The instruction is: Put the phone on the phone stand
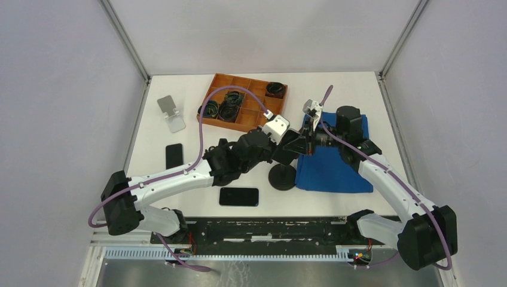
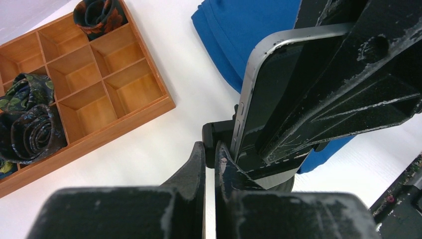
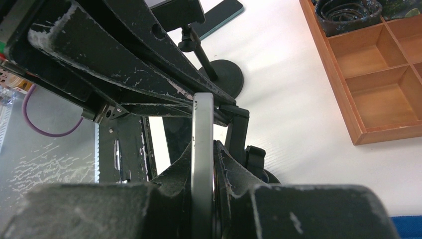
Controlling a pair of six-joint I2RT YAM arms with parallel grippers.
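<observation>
A black phone stand with a round base [image 1: 281, 178] stands at centre table. My right gripper is shut on a silver-edged phone [image 2: 247, 81], lifted over the stand. My left gripper is shut, its fingertips at the stand's black holder [image 3: 237, 133], just beside the phone; exactly what lies between them is partly hidden. In the top view both grippers meet above the base, hiding much of holder and phone.
A wooden compartment box [image 1: 242, 122] with rolled cloths is at the back; blue cloth [image 1: 335, 173] lies right. Phones [image 1: 238, 197] [image 1: 174, 155] and a silver folding stand [image 1: 171, 113] lie left and front. A second black stand [image 3: 226, 74] shows in the right wrist view.
</observation>
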